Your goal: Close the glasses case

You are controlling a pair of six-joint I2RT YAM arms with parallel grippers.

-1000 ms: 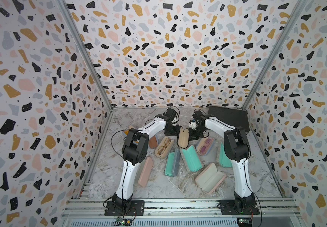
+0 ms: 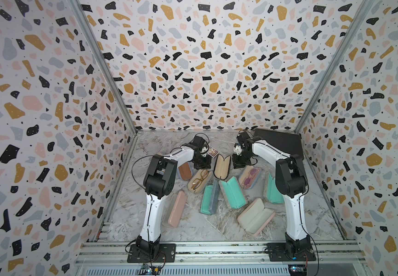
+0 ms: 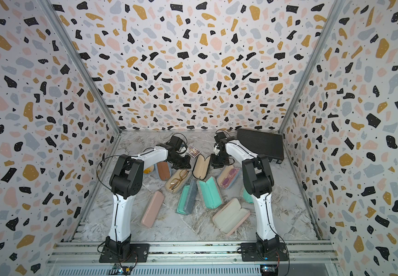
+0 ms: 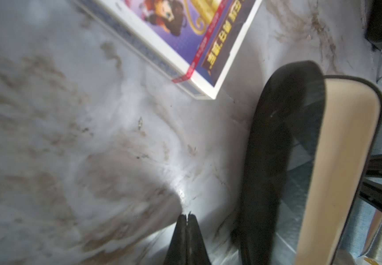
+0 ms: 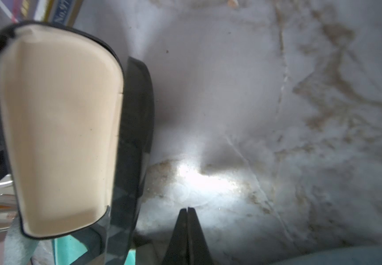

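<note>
A black glasses case (image 2: 222, 166) with a beige lining stands partly folded between my two arms, its halves parted and the inside showing. In the left wrist view one beige half of the black case (image 4: 338, 163) faces the camera and its dark outer wall is nearer my left gripper. That gripper is shut, nothing between its fingers, and apart from the case on its left. Right of the case, my right gripper is shut too, its tips over bare table. The lining of the case (image 5: 60, 128) shows empty in the right wrist view.
Several other cases lie around: an open teal one (image 2: 233, 192) just in front, a tan one with glasses (image 2: 199, 180), one with purple glasses (image 2: 250, 177), a cream one (image 2: 256, 217). A small picture box (image 2: 212, 151) lies behind. The back table is mostly clear.
My left gripper has drawn away to the left from the case, uncovering the picture box. The right gripper has shifted slightly right. The case has moved slightly left and its halves stand more upright.
</note>
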